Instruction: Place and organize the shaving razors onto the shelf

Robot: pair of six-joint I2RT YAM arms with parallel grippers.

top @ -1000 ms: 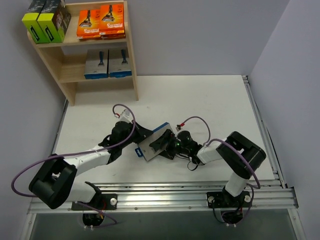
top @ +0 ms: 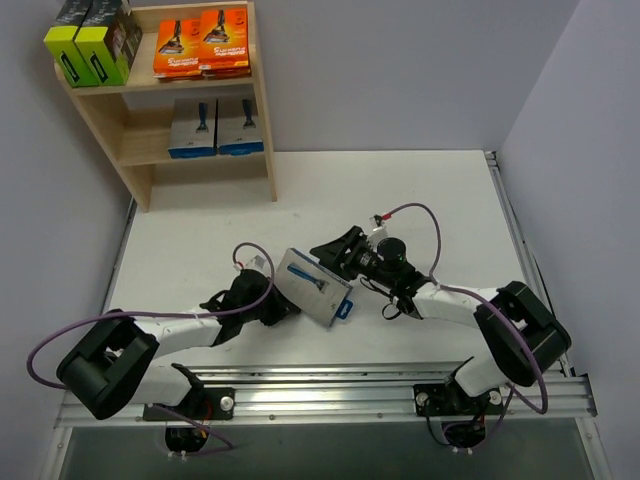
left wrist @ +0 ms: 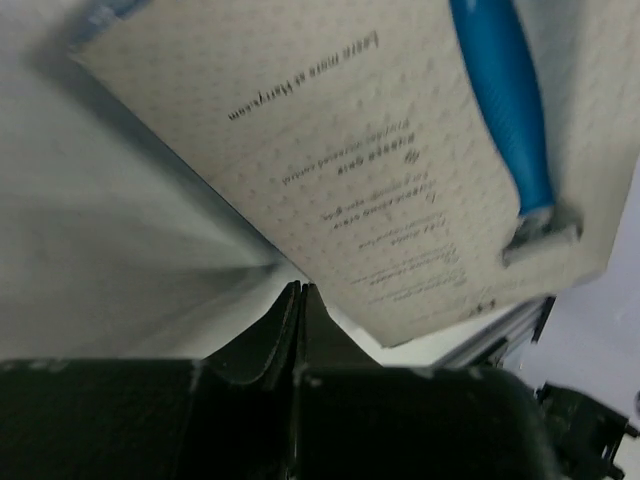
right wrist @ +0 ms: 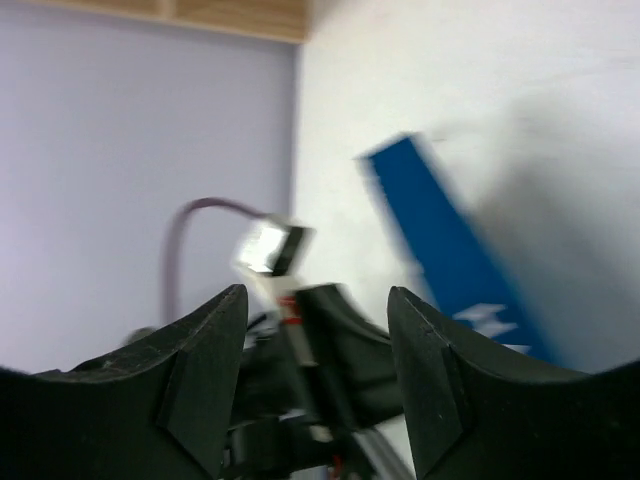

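Observation:
A razor box, pale with a blue razor picture and blue edges, lies turned at an angle on the table in the top view. At its left corner is my left gripper. In the left wrist view the box face fills the upper part, and the left fingers are shut together against its edge; nothing clear shows between them. My right gripper is at the box's upper right edge. Its fingers stand apart in the right wrist view, with the box's blue side beyond them and nothing gripped.
The wooden shelf stands at the back left. Two similar razor boxes sit on its middle level, with orange boxes and green-black boxes above. The table's right side is clear.
The box has turned, its blue tab going from lower left to lower right. My left gripper moved towards the front; my right gripper came off the box's face to its upper edge, fingers apart.

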